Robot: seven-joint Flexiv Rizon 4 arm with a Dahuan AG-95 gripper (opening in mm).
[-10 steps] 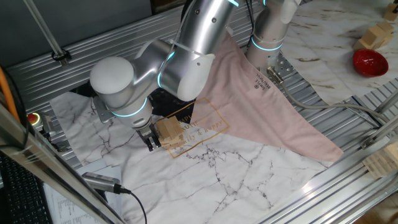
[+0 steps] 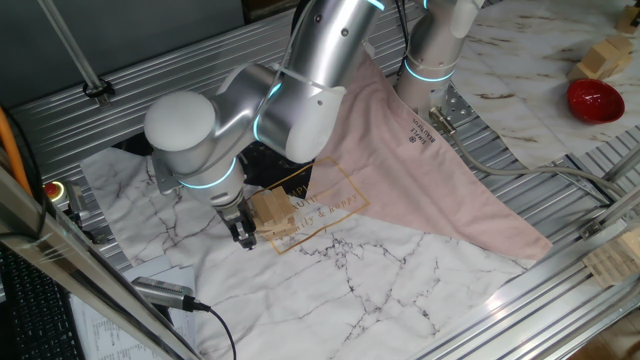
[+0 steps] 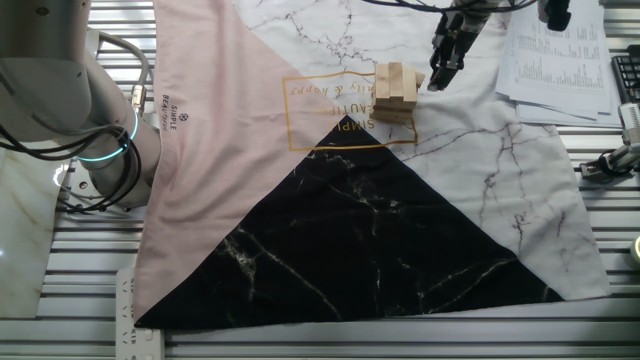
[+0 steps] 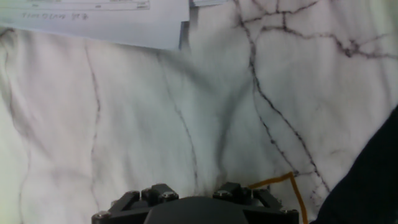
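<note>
A small stack of pale wooden blocks (image 2: 272, 212) rests on the cloth, over part of its gold-framed print. From the other side, the same blocks (image 3: 397, 88) look piled close together, with one piece sticking out toward the gripper. My gripper (image 2: 245, 240) hangs beside the stack, on the side away from the pink area. A narrow space separates the gripper (image 3: 438, 80) from the wood in exterior view 2. In the wrist view, the two fingertips of my gripper stand apart with no object visible between them; the blocks are out of that view.
The cloth has pink (image 3: 205, 130), black (image 3: 350, 230) and white marbled (image 2: 350, 290) areas, with much bare room. Printed papers (image 3: 560, 65) lie at one edge. A red bowl (image 2: 596, 102) and more wooden blocks (image 2: 603, 60) sit on a separate marbled sheet.
The gripper's fingers have shifted very slightly toward the bottom of exterior view 1. The wooden stack stays in place.
</note>
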